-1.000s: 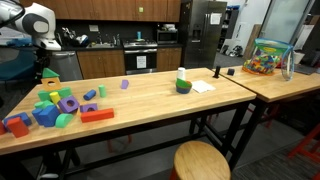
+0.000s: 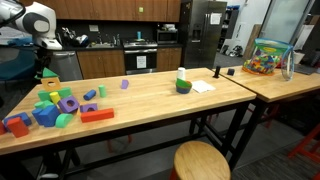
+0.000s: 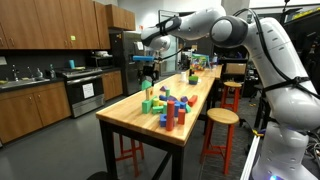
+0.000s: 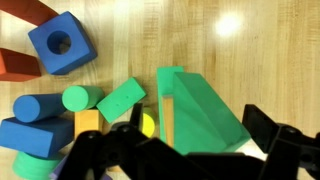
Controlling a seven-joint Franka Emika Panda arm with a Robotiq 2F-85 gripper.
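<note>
In the wrist view a green wedge-shaped block (image 4: 198,112) lies under my gripper, and the fingers stand apart on either side of it. My gripper is open; whether a finger touches the block cannot be made out. In exterior view 1 the green wedge (image 2: 48,74) tops a pile at the table's left end, above an orange block (image 2: 49,86). The gripper itself is small and dark there, just above the wedge.
Around the wedge lie a blue block with a hole (image 4: 62,43), a small green block (image 4: 121,100) and blue cylinders (image 4: 39,107). A red bar (image 2: 97,115) lies near the front edge. Farther right, a green bowl (image 2: 183,87) stands on the table (image 2: 150,105), with mostly bare wood and a small purple block between.
</note>
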